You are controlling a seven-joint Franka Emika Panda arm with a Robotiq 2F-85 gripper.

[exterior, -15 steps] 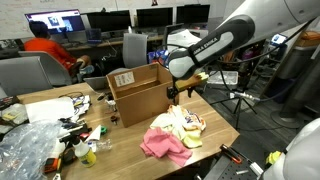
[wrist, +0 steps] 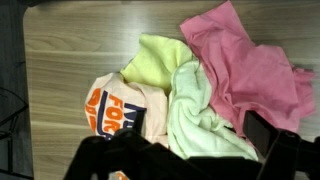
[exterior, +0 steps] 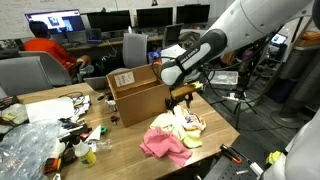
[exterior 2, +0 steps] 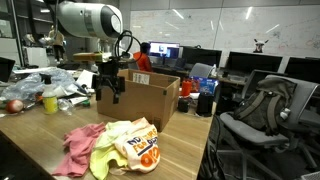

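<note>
On the wooden table lies a loose pile of cloths: a pink one [wrist: 240, 65], a yellow one [wrist: 155, 62], a pale green one [wrist: 190, 110] and a peach one with orange and dark lettering [wrist: 130, 97]. My gripper [exterior: 180, 100] hangs above the pile, pointing down, apart from the cloth. In the wrist view its two dark fingers [wrist: 262, 132] are spread wide at the lower edge, with the pale green cloth visible below the gap. The fingers are open and nothing is held between them.
Behind the pile stands a large open cardboard box [exterior 2: 150, 97]. Bottles, a yellow-labelled jar [exterior: 85, 152] and clear plastic wrapping [exterior: 28, 145] crowd the table's other end. Bare wood [exterior 2: 185, 145] shows beside the cloths.
Over the last second my gripper has come down toward the cloths. The cloths and the box have stayed in place.
</note>
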